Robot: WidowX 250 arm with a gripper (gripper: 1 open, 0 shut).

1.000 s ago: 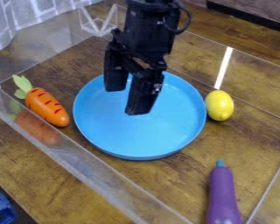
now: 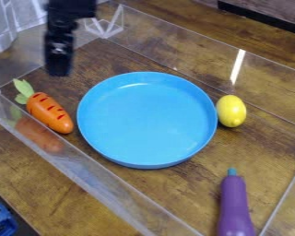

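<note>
A blue plate (image 2: 145,120) lies bare in the middle of the table. An orange toy carrot (image 2: 49,112) with a green top is left of it, a yellow lemon (image 2: 231,111) right of it, and a purple eggplant (image 2: 232,205) at the lower right. The dark gripper (image 2: 59,46) is a motion-blurred shape at the upper left, above and behind the carrot; its fingers cannot be made out.
Clear low walls border the wooden table (image 2: 150,203), with a clear container at the upper left corner. A blue object (image 2: 0,221) sits at the lower left edge. Bare wood surrounds the plate at the back and front.
The gripper has moved quickly from over the blue plate up and to the left, uncovering the plate. The carrot, lemon and eggplant have stayed in place.
</note>
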